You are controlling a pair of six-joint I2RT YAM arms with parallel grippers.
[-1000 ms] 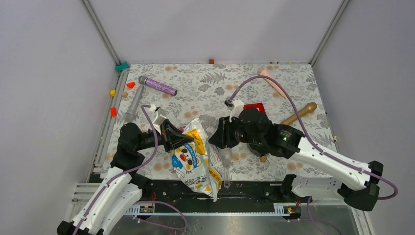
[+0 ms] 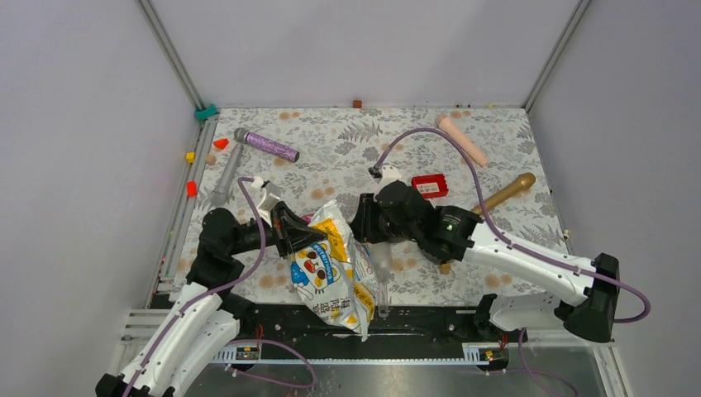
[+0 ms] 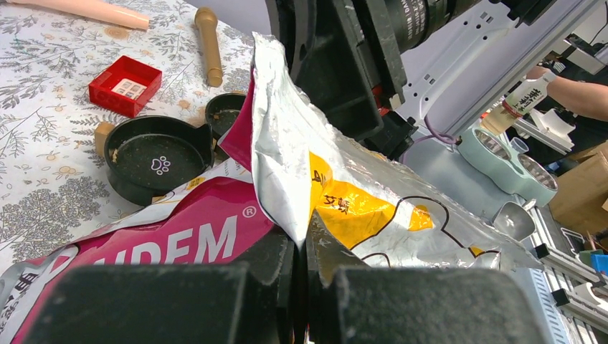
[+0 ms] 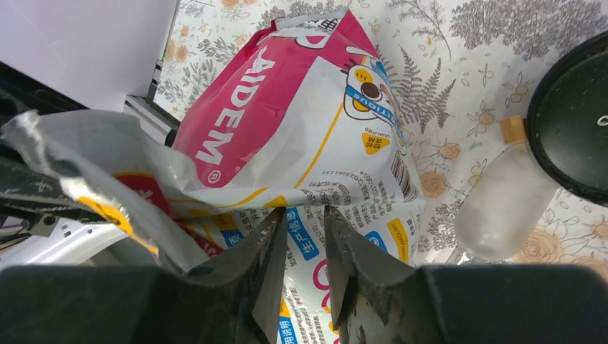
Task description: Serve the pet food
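Note:
A crinkled pet food bag (image 2: 324,277) with white, yellow and magenta panels hangs at the table's front edge. My left gripper is shut on a folded edge of it. My right gripper is at the bag's right side in the top view, its fingers part open with the bag's printed face behind them; whether they touch it I cannot tell. Black paw-print bowls (image 3: 156,158) stand on the table beyond the bag, largely hidden by the right arm from above.
A red box (image 2: 429,185), a wooden pestle (image 2: 512,190), a pink roller (image 2: 461,139), a clear spatula (image 4: 505,204) and a purple microphone (image 2: 269,146) lie around. The back middle is clear.
My right arm has moved slightly left and back toward the bag, uncovering more of the red box. The left gripper and bag have stayed almost still.

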